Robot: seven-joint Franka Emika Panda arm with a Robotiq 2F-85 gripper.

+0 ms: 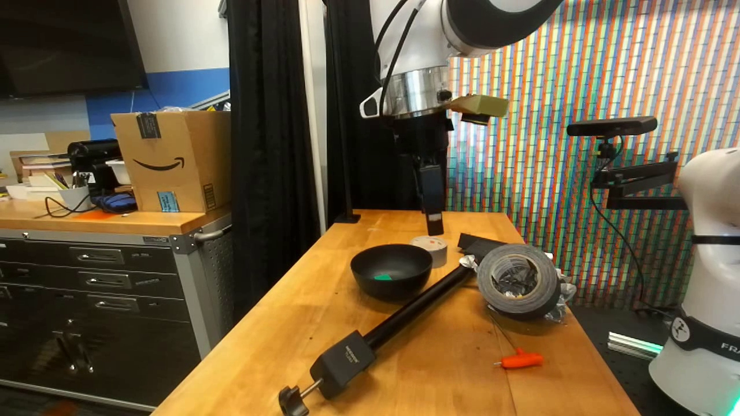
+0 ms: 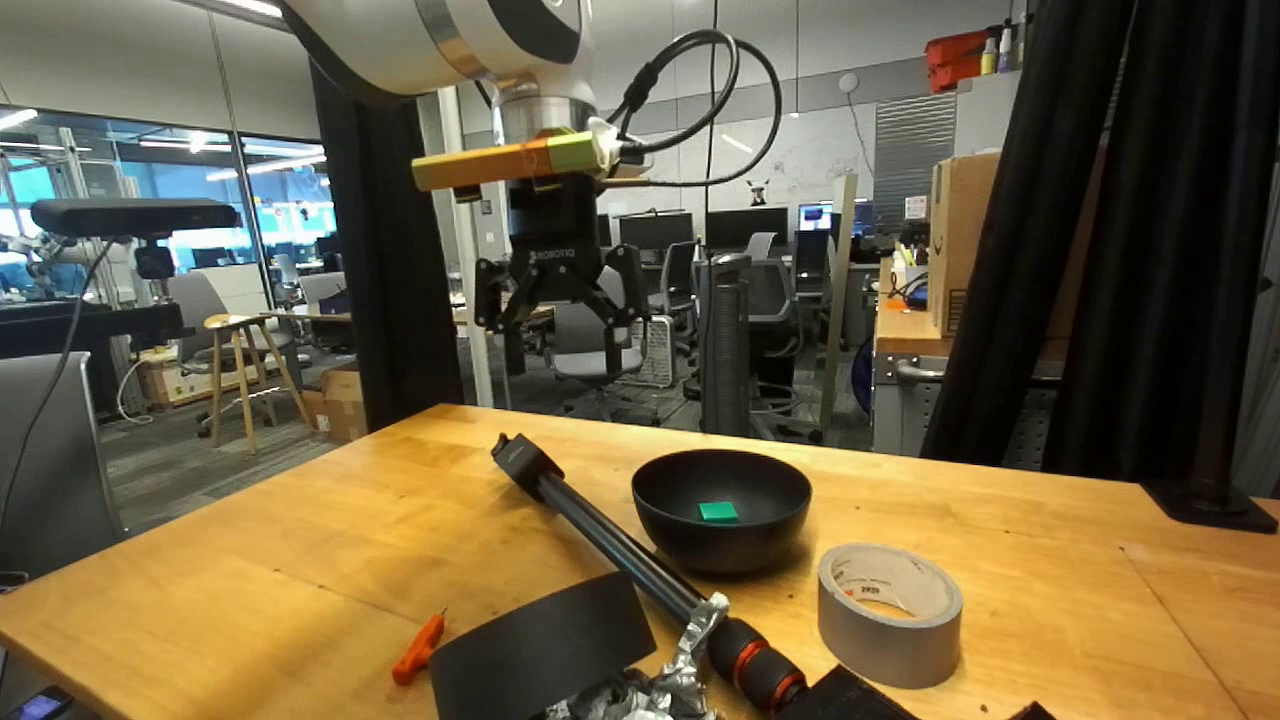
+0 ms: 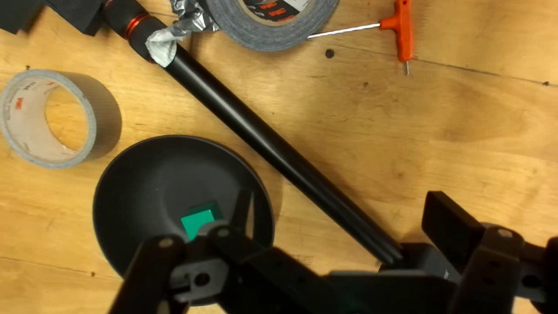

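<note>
My gripper hangs well above the table, its fingers wide apart and nothing between them. Exterior view 1 shows it side-on, the fingers pointing down. A black bowl stands upright on the wood, with a small green block inside. From the wrist, one finger overlaps the right part of the bowl, and the gripper's body hides its lower edge. The other finger lies over the black clamp end of a long black pole.
Beside the bowl stands a grey tape roll. A larger dark tape roll sits near the pole's far end with crumpled foil. An orange-handled hex key lies past the pole. Bare wood stretches along one side of the table.
</note>
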